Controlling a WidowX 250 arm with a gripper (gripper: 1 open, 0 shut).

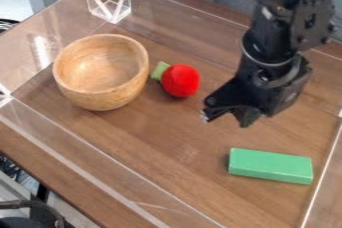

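My black gripper (230,112) hangs over the wooden table, right of a red tomato (181,81) with a green top and above a green block (271,166). Its fingertips point down and to the left; whether anything is between them is hard to see. A wooden bowl (100,92) stands on the left, empty, beside the tomato.
A clear folded plastic piece (110,4) stands at the back left. The middle and front of the wooden table (147,162) are mostly bare, with clear strips along the edges.
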